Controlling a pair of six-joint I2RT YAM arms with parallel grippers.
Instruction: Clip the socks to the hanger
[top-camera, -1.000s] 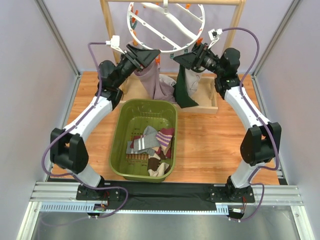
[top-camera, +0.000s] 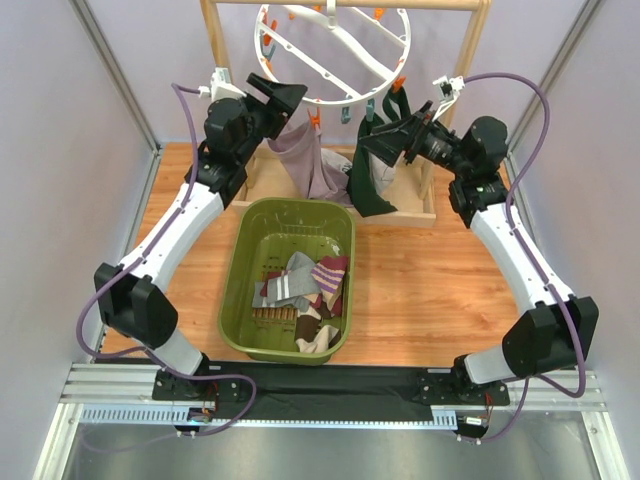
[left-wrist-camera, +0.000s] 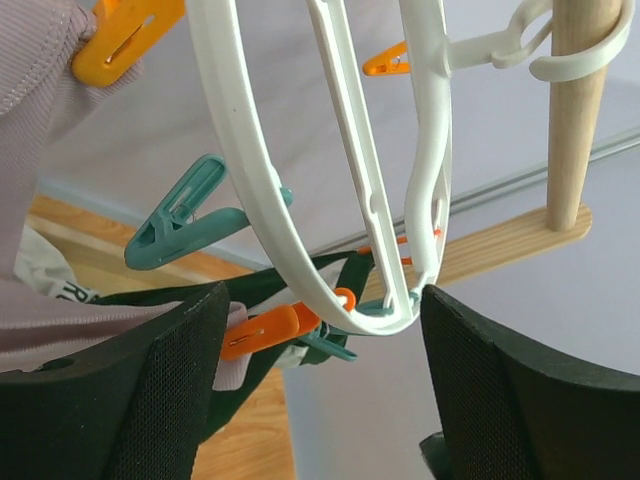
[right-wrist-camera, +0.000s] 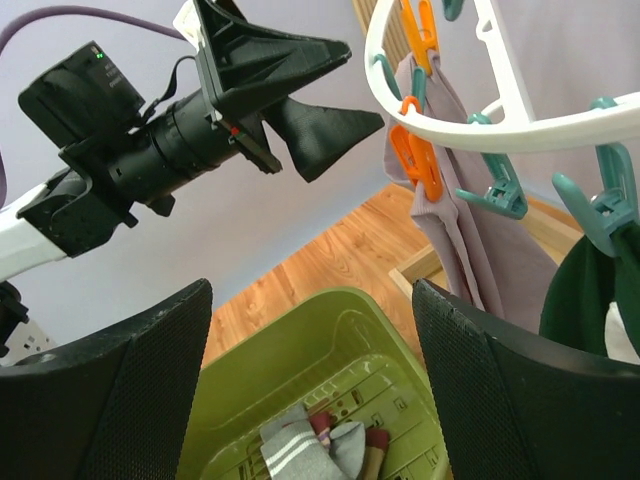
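The white round hanger (top-camera: 331, 60) with orange and teal clips hangs at top. A large light purple cloth hangs under orange clips (right-wrist-camera: 420, 160); a dark green and white one hangs at right under a teal clip (right-wrist-camera: 610, 200). My left gripper (top-camera: 282, 98) is left of the hanger, fingers apart, with clips and ring seen between its fingers in the left wrist view. My right gripper (top-camera: 385, 135) is right of and below the ring, fingers wide apart and empty in its wrist view. Socks (top-camera: 300, 285) lie in the green bin.
The green bin (top-camera: 235, 285) stands front centre. The wooden stand (top-camera: 471, 35) frames the hanger. Bare tabletop (top-camera: 430, 300) shows right of the bin.
My right arm has drawn back to the right and toward the front, away from the ring. My left gripper has shifted slightly back and left. The socks look largely unchanged.
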